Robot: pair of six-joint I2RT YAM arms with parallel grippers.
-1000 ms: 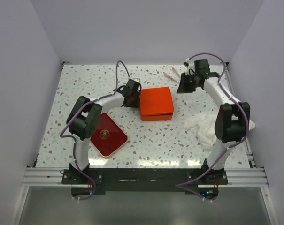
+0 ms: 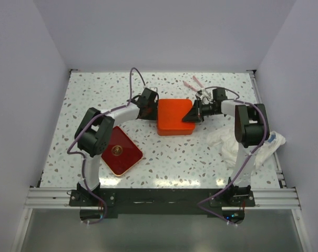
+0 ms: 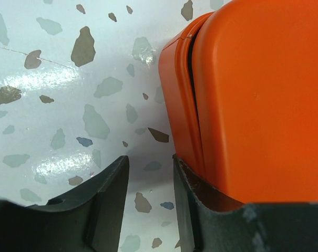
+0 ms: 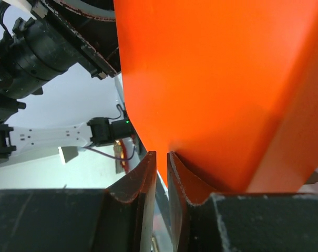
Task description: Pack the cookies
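An orange box (image 2: 174, 113) with its lid on sits at the middle of the table. My left gripper is at its left side, part open, with one finger by the box's rim and bare table between the fingers. My right gripper is against the orange surface at the box's right end, its fingertips close together with a narrow gap; whether it grips anything is unclear. The box's contents are hidden.
A dark red lid or tray (image 2: 127, 157) lies at the front left. A crumpled white cloth (image 2: 227, 149) lies at the right. Pink sticks (image 2: 189, 85) lie at the back. The front middle is clear.
Over the last second my right gripper has come down and left from the back right onto the box's right end. The left arm has barely moved.
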